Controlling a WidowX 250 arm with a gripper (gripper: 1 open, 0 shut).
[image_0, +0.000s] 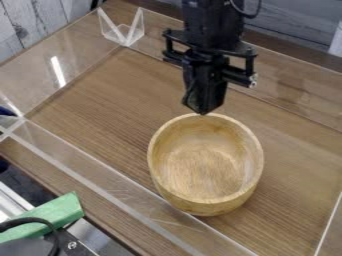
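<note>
My black gripper hangs from the top centre of the camera view, pointing down just above and behind the rim of a round tan wooden bowl. Its fingers look shut, with nothing visible between them. The bowl is empty and stands on the wooden surface.
A clear plastic piece sits at the upper left. A green object with a dark cable lies at the lower left, outside the clear-walled edge. The wooden floor left and right of the bowl is bare.
</note>
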